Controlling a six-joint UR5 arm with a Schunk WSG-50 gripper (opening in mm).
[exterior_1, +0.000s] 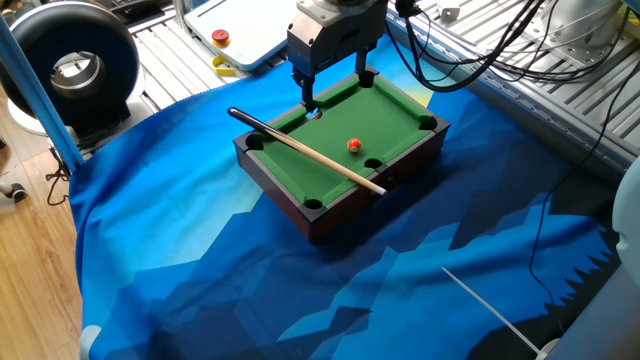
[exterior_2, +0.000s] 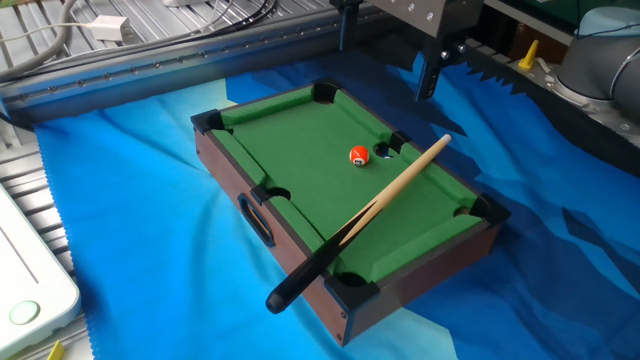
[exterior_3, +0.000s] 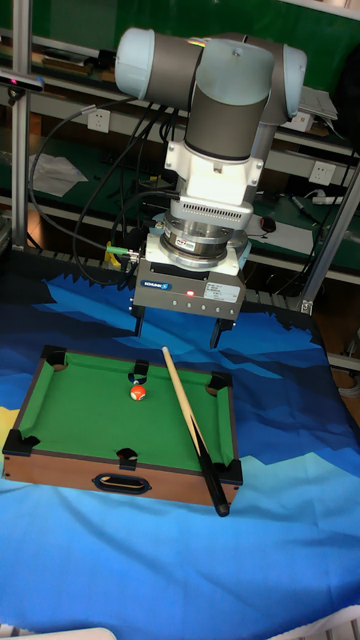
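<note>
A small green-topped pool table (exterior_1: 390, 112) with dark wooden sides rests on the blue cloth. One orange-red ball (exterior_1: 354, 146) lies on the felt close to a middle pocket (exterior_2: 383, 150). Slanting across one end of the table is a cue (exterior_2: 378, 197), its black butt and its pale tip both reaching past the rails. My gripper (exterior_3: 177, 326) is open, its two fingers far apart and pointing down with nothing between them. In exterior view 3 it hangs above the table's far side, clear of both ball and cue.
The patterned cloth (exterior_1: 240, 290) around the table is mostly free. A thin white rod (exterior_1: 490, 310) lies on it at the lower right in exterior view 1. A red button (exterior_1: 220, 37) and black cables (exterior_1: 470, 80) sit beyond the cloth.
</note>
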